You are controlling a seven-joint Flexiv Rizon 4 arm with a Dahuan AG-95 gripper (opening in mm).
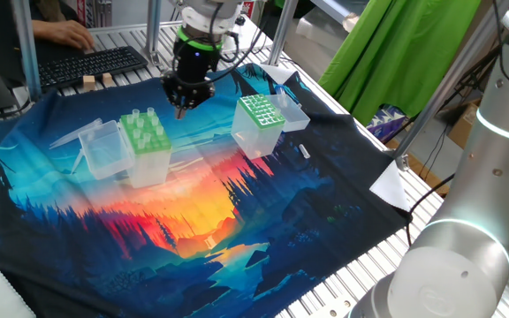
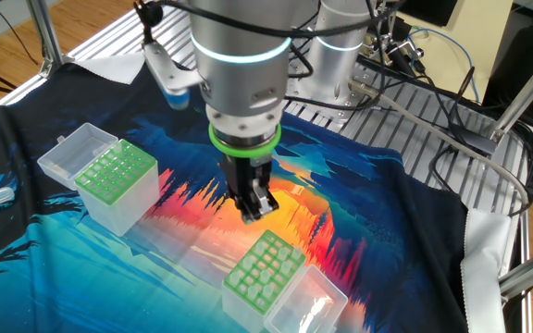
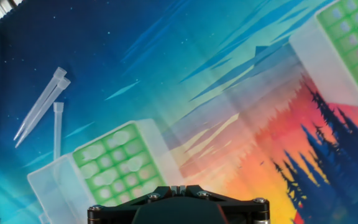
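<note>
My gripper (image 1: 180, 113) hangs in the air at the far side of the cloth, between two tip boxes and nearer the left one. Its fingertips meet at the bottom of the wrist view (image 3: 178, 190), with nothing visible between them. The left box (image 1: 150, 166) has a green rack top with several clear tips (image 1: 144, 131) standing up from it. On the right box (image 1: 256, 140), the green grid (image 1: 262, 110) shows no tips sticking up. Several loose clear tips (image 3: 40, 107) lie on the cloth beside the left box's open lid (image 3: 53, 186).
Both lids, left (image 1: 106, 148) and right (image 1: 292, 113), are folded open outward. A small white piece (image 1: 304, 151) lies right of the right box. Beyond the cloth are a keyboard (image 1: 91, 64) and a person's hand (image 1: 67, 34). The cloth's front area is clear.
</note>
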